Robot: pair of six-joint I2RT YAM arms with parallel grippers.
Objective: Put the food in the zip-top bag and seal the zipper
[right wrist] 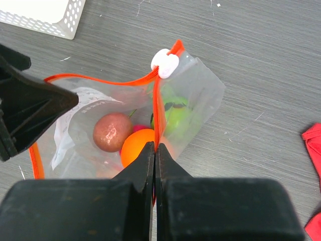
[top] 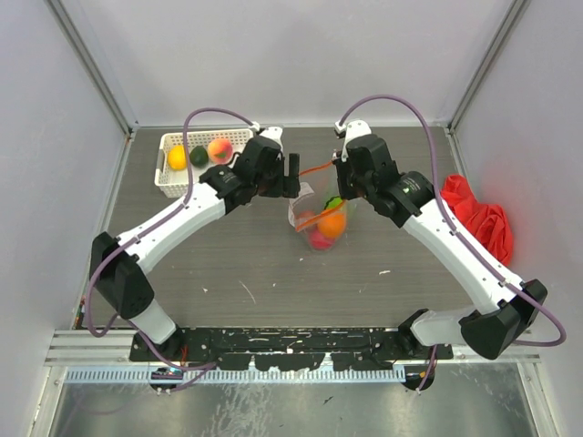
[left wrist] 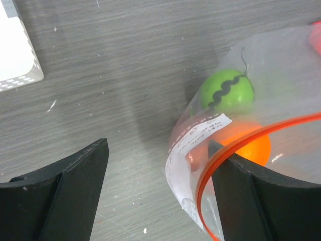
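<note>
The clear zip top bag (top: 312, 202), edged with an orange zipper (right wrist: 65, 77), hangs with its mouth spread. Inside lie an orange fruit (right wrist: 134, 146), a brownish-red round fruit (right wrist: 113, 132), a green dark-striped one (left wrist: 227, 92) and something pink (top: 321, 239). My right gripper is shut on the bag's orange edge. My left gripper stands open at the opposite side of the mouth. One finger (left wrist: 261, 201) has its tip behind the orange rim; the other finger (left wrist: 70, 191) is clear of the bag. Whether the rim touches a finger is hard to tell.
At the back left, a white basket (top: 171, 190) holds a yellow fruit (top: 177, 157), a dark green one (top: 199, 156) and a peach-coloured one (top: 220, 150). A red cloth (top: 483, 218) lies on the right. The table's front part is bare.
</note>
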